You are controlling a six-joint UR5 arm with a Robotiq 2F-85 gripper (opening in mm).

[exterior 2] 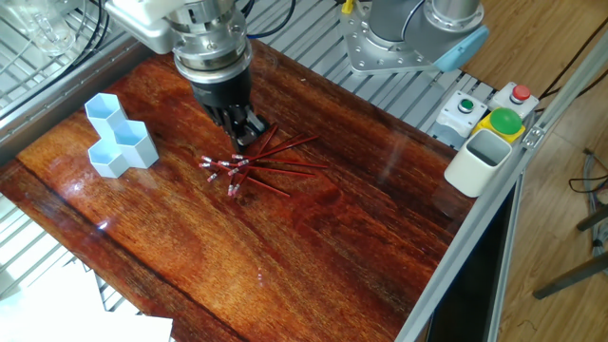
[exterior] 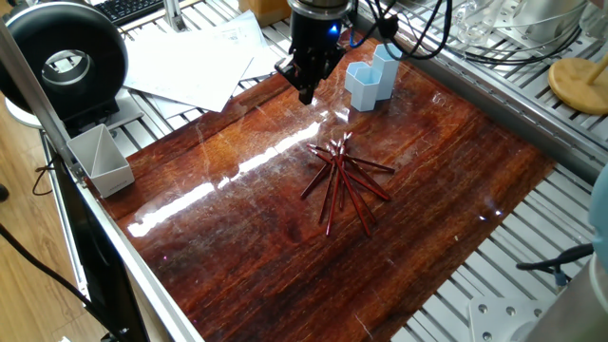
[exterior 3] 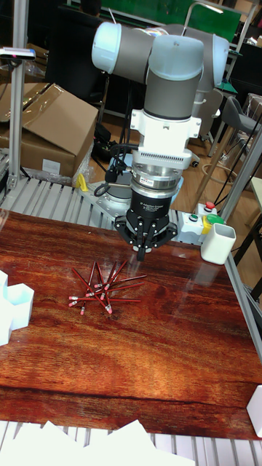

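Several dark red pencils with pale ends (exterior: pixel 356 199) lie crossed in a loose heap on the brown wooden board (exterior: pixel 237 275). In the second exterior view the same pencils (exterior 2: pixel 285 172) fan out to the right. My black gripper (exterior: pixel 306 93) hangs over the board, apart from the heap and to the left of the pale blue hexagonal holder (exterior: pixel 363 90). From the third view, the gripper (exterior 3: pixel 143 250) appears beyond the heap to the right. Its fingers overlap from these angles, so their opening is unclear. I make out nothing held. The holder's cells (exterior 2: pixel 109 152) look empty.
A white cup (exterior 2: pixel 465 176) stands at the board's edge by the emergency-stop buttons (exterior 2: pixel 506 121). Another white box (exterior: pixel 106 173) sits at the left edge, near a black spool (exterior: pixel 104 57). Papers (exterior: pixel 180 71) lie beyond the board. Much of the board is clear.
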